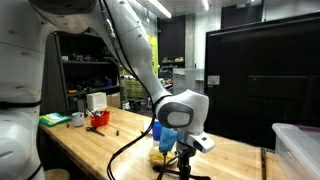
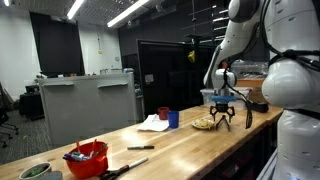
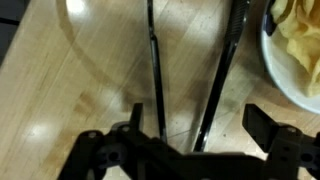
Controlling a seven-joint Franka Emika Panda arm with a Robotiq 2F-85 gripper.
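Note:
Over the table, my gripper points down with its fingers apart and nothing gripped. Two long dark strips [image 3: 221, 78] lie on the wood below the gap between the fingers, one thinner than the other; whether they are joined, I cannot tell. At the right edge of the wrist view is a white bowl [image 3: 268, 62] holding yellow chips [image 3: 300, 38]. In exterior view 1 the fingers are at the bottom, near a dark object [image 1: 196, 177], with the chips [image 1: 157, 158] to the left.
Near the bowl stands a blue cup [image 2: 173, 119], with a red cup [image 2: 163, 112] and a white cloth [image 2: 154, 124] beyond. A red basket [image 2: 94, 166] and dark-handled utensils [image 2: 125, 168] lie toward the other end. A clear stretch of table separates them.

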